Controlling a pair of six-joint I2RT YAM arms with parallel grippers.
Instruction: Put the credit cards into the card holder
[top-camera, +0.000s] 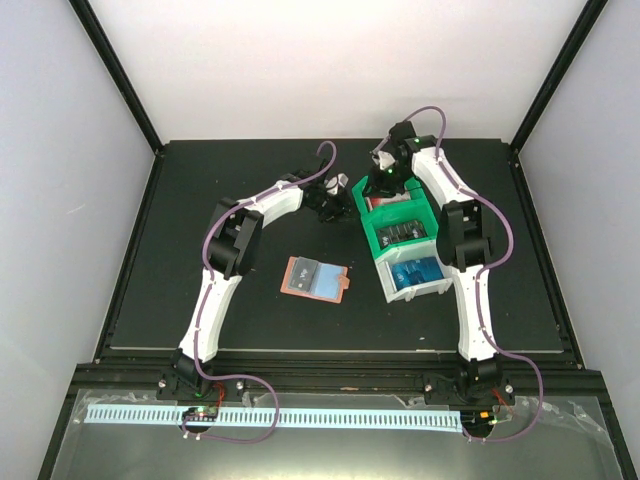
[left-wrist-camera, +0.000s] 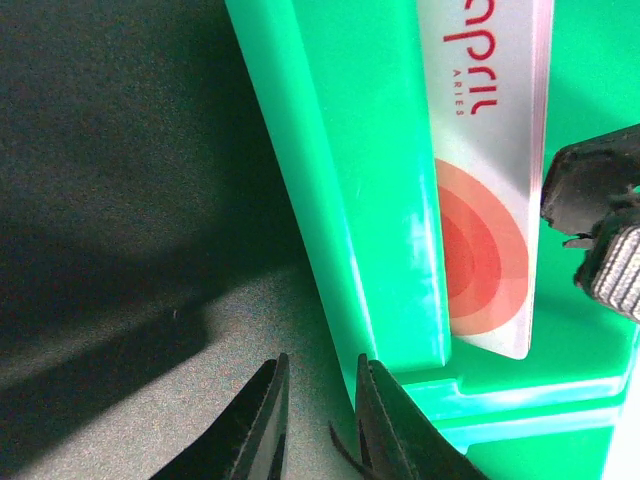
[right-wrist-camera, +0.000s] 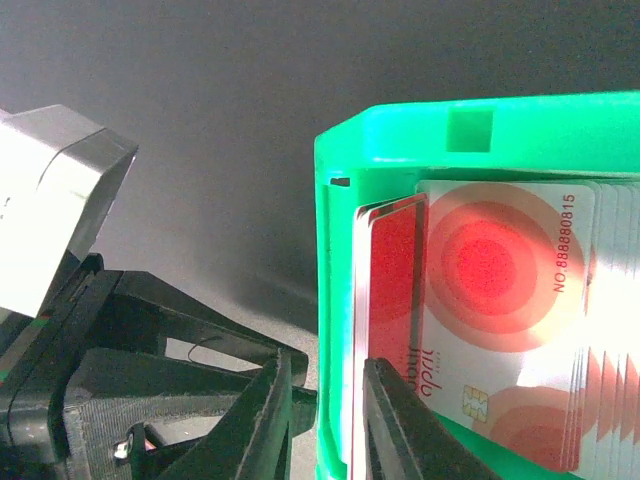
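The card holder (top-camera: 336, 291) lies open on the dark table, orange-edged, with a grey card (top-camera: 303, 273) on its left side and a pale blue right side. Red-and-white cards (right-wrist-camera: 495, 265) stand packed in the rear compartment of a green box (left-wrist-camera: 290, 130). A white card marked "april" (left-wrist-camera: 480, 180) leans near its left wall. My left gripper is low beside that wall, its fingers slightly apart. Above the compartment, my right gripper has its fingers nearly closed over the wall and a card edge. Whether either one grips anything is unclear.
Dark cards (top-camera: 401, 232) fill the middle compartment, and blue cards (top-camera: 416, 272) sit in the white front section. Both grippers are close together at the box's rear left corner. Table around the card holder is clear.
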